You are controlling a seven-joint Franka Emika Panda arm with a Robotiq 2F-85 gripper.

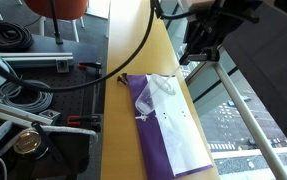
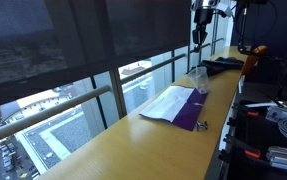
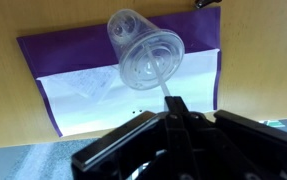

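Observation:
A clear plastic cup (image 3: 143, 50) with a round lid lies tilted in the wrist view, over the purple and white sheet (image 3: 78, 95). From its lid a thin pale straw (image 3: 159, 73) runs to the tips of my gripper, which is shut on it. Exterior view 1 has the cup (image 1: 149, 99) over the sheet's far end, with the gripper (image 1: 200, 45) well above and to the right. In exterior view 2 the cup (image 2: 198, 78) appears below the gripper (image 2: 197, 44). Whether its base touches the sheet I cannot tell.
The wooden table (image 2: 93, 150) is bare along its near stretch. A small metal object (image 2: 202, 126) sits beside the sheet. Dark items (image 2: 221, 66) lie farther back. Windows and a rail (image 2: 63, 106) border one side; a black pegboard cart (image 1: 63, 100) stands on the other.

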